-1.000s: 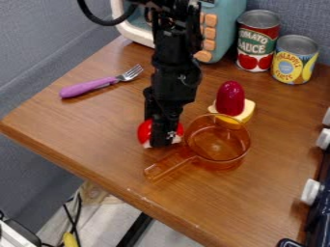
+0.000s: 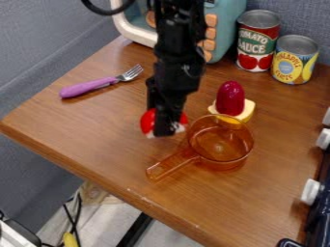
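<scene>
My black gripper (image 2: 164, 118) is over the wooden table at centre, holding a red round object (image 2: 149, 122) that it partly hides. To its right is a translucent orange pan (image 2: 218, 145) with its handle toward the front left. Behind the pan a dark red egg-shaped object (image 2: 230, 97) stands on or against a pale yellow piece (image 2: 248, 109).
A purple-handled fork (image 2: 91, 85) lies at the left. At the back stand a tomato can (image 2: 257, 43), a yellow can (image 2: 294, 62) and a teal appliance (image 2: 225, 24). A dark appliance (image 2: 317, 207) lines the right edge. The left front is clear.
My gripper and the red object under it have risen slightly since a second ago.
</scene>
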